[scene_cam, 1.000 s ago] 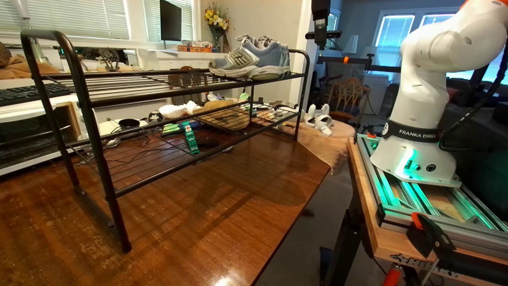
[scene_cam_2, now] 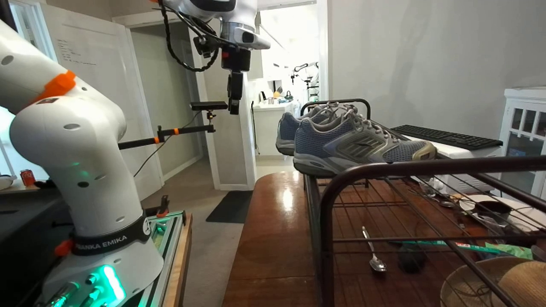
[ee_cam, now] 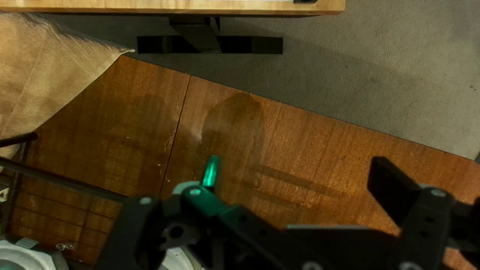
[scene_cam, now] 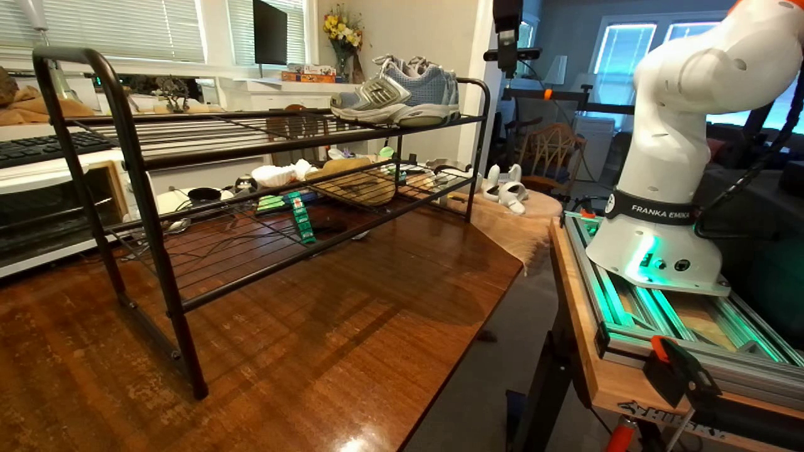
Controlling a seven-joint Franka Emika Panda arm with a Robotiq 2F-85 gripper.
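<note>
My gripper point(scene_cam_2: 234, 108) hangs in the air, fingers downward, clear of the shoe rack point(scene_cam_2: 432, 166). In the wrist view its fingers point(ee_cam: 392, 191) are spread wide with nothing between them, so the gripper is open. A pair of grey-blue sneakers point(scene_cam_2: 353, 148) sits side by side on the rack's top shelf, at one end. Exterior view 1 shows the same sneakers point(scene_cam: 407, 94) at the far right end of the top shelf, with the gripper point(scene_cam: 508, 74) up to their right. Much of the farther shoe is hidden behind the nearer one.
The wooden table point(scene_cam: 362, 331) is bare in front of the rack. A spoon point(scene_cam_2: 376, 261), a straw hat point(scene_cam_2: 522, 286) and other clutter show through the rack. A keyboard point(scene_cam_2: 445, 135) lies beyond it. The robot's bench point(scene_cam: 576, 324) stands across a floor gap.
</note>
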